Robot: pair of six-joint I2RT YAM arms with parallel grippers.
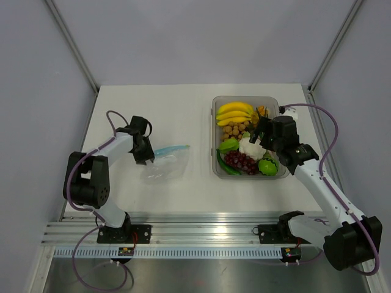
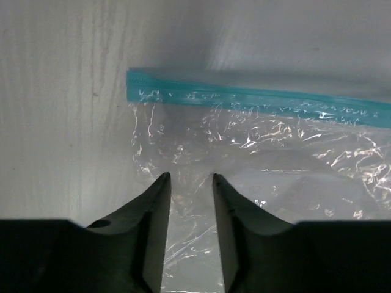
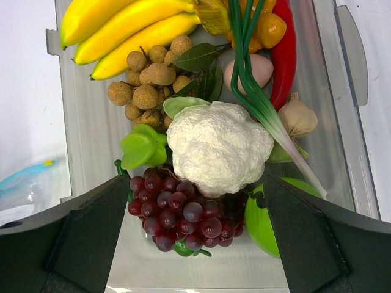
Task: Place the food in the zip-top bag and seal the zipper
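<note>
A clear zip top bag (image 1: 168,166) with a teal zip strip (image 2: 244,97) lies on the left half of the table. My left gripper (image 1: 146,161) is low over the bag's left end. In the left wrist view its fingertips stand a narrow gap apart, with clear film showing between and beyond them; whether they touch the film cannot be told. My right gripper hangs wide open above the food in the grey bin (image 1: 218,168). Beneath it are cauliflower (image 3: 217,146) and grapes (image 3: 177,210), with nothing held.
Also in the bin are bananas (image 3: 131,30), longans (image 3: 146,94), a red chili (image 3: 283,52), spring onions (image 3: 259,101), garlic (image 3: 297,116) and a green pepper (image 1: 267,166). Bare table (image 1: 198,183) separates bag and bin.
</note>
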